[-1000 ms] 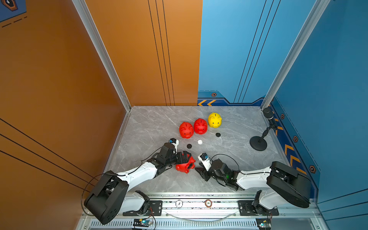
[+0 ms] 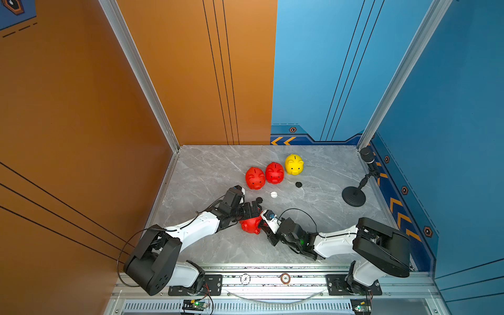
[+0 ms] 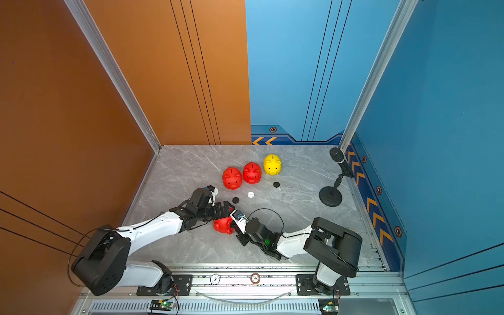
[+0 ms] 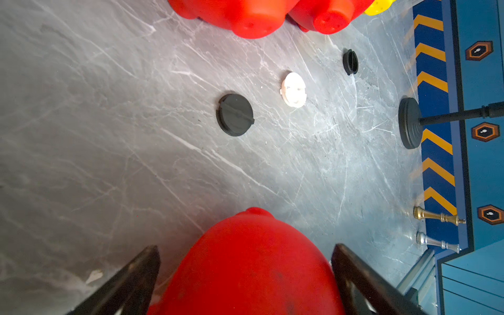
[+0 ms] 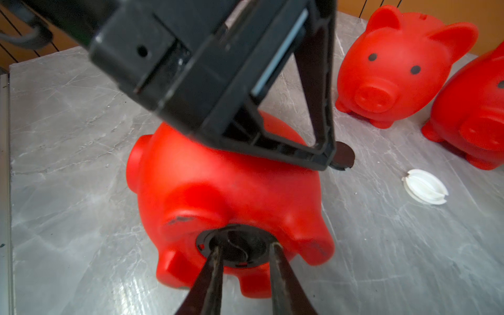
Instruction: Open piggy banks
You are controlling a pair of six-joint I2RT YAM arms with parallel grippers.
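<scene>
A red piggy bank [image 2: 251,224] lies on its side at the front centre, its underside with a black round plug [image 5: 239,246] facing my right gripper. My left gripper is open around the bank's body, fingers on either side of it. My right gripper is part open, its fingertips at the plug; whether they touch it I cannot tell. Two red banks [image 2: 255,178] [image 2: 274,173] and a yellow bank [image 2: 294,164] stand behind.
Two black caps [image 4: 234,114] [image 4: 350,62] and a white cap [image 4: 293,89] lie between the banks. A black stand [image 2: 353,196] is at the right. The table's back left is clear.
My right gripper has moved left, up against the underside of the lying bank. The left arm has shifted slightly up and forward.
</scene>
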